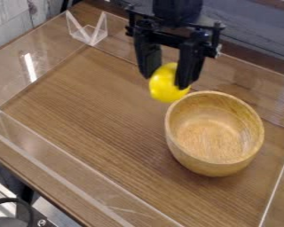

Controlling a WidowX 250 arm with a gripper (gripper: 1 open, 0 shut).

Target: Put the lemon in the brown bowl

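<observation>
The yellow lemon (pixel 169 83) hangs between the fingers of my black gripper (pixel 169 78), which is shut on it. It is raised off the table, just up and to the left of the brown bowl (pixel 216 160) in the image. That bowl is empty and stands on the right side of the wooden table. In the view, the lemon's lower right side comes close to the bowl's far left rim. How high the lemon is above the rim I cannot tell.
Bare wooden table (pixel 79 111) spreads to the left and front of the bowl. A clear plastic V-shaped piece (pixel 89 29) stands at the back left. Black cable (pixel 14 208) lies at the front left corner.
</observation>
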